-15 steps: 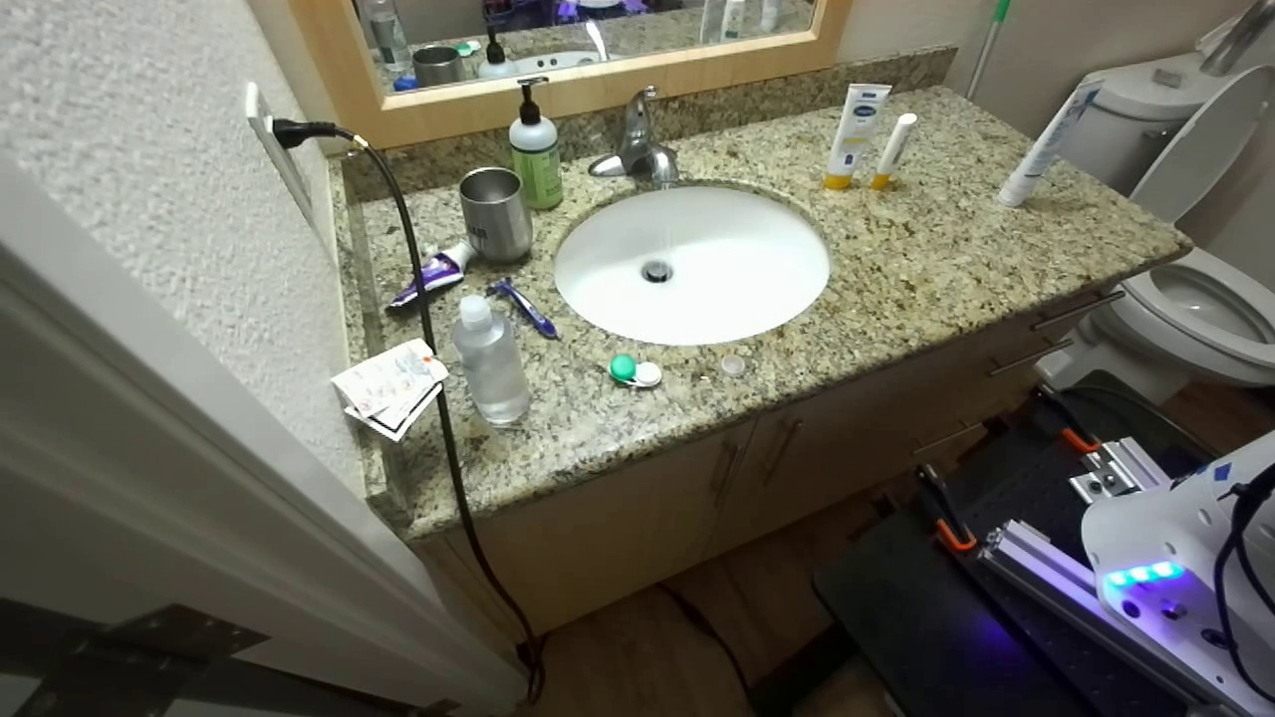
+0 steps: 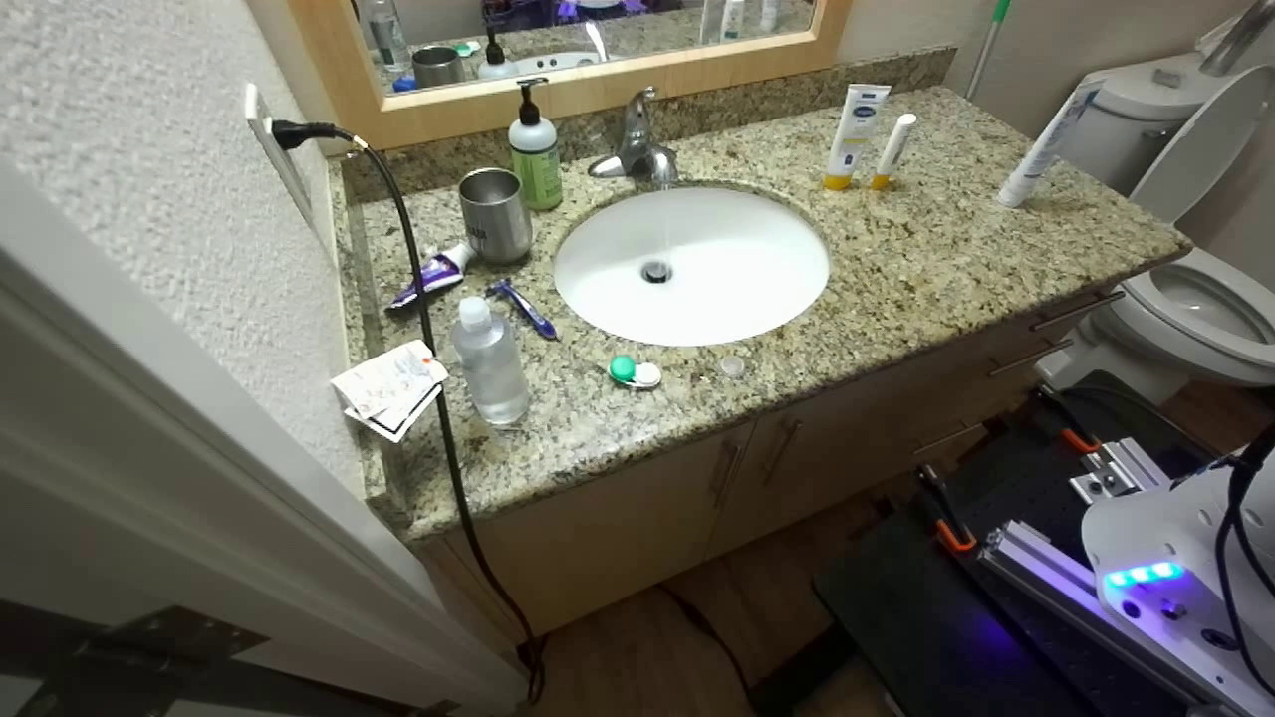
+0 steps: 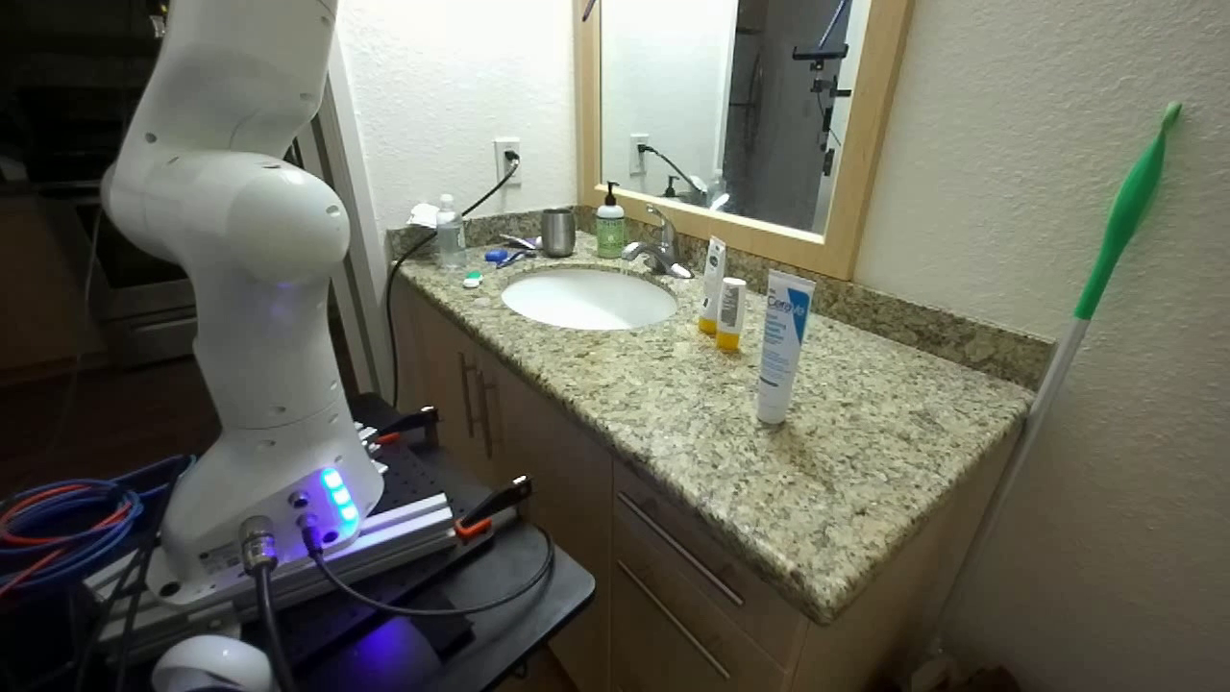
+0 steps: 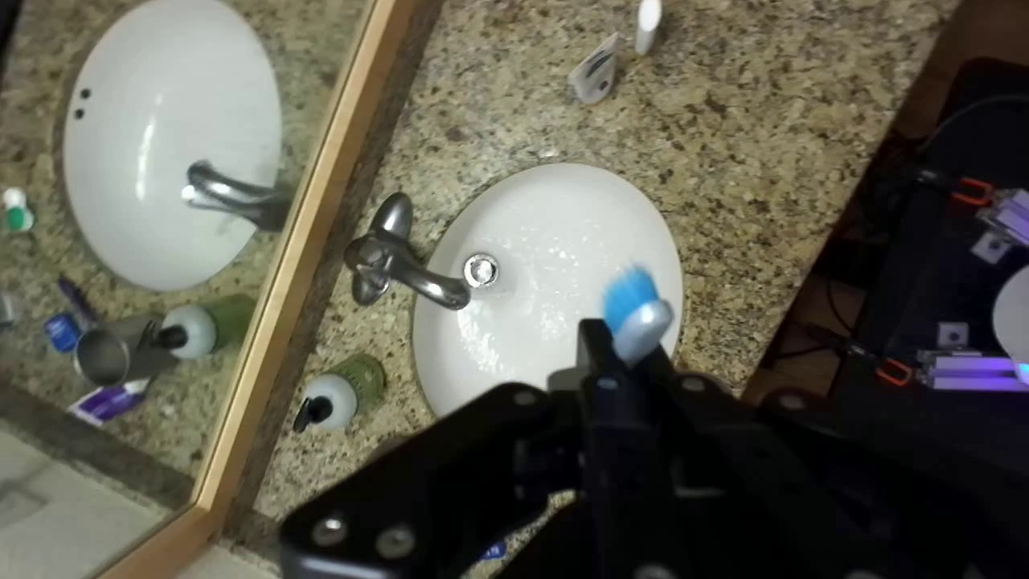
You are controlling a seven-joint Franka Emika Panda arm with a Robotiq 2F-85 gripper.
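In the wrist view my gripper is shut on a toothbrush (image 4: pixel 644 328), whose white head and blue bristles stick out past the fingertips. Its handle is hidden by the dark fingers. From this angle the brush head appears over the white sink basin (image 4: pixel 540 241), high above the counter. Water seems to run from the chrome faucet (image 4: pixel 410 270) toward the drain (image 4: pixel 480 270). Neither exterior view shows the gripper; the second has only the lower part of my white arm (image 3: pixel 248 254).
Left of the sink stand a steel cup (image 2: pixel 496 215), a green soap bottle (image 2: pixel 537 155) and a clear bottle (image 2: pixel 491 364). A razor (image 2: pixel 523 309) and toothpaste tube (image 2: pixel 431 276) lie near them. Upright tubes (image 2: pixel 857 133) occupy the right side. A mirror (image 3: pixel 721 104) backs the counter.
At the right edge of exterior view 1, the visible part of my arm has turned slightly. The counter items and the running water look the same.
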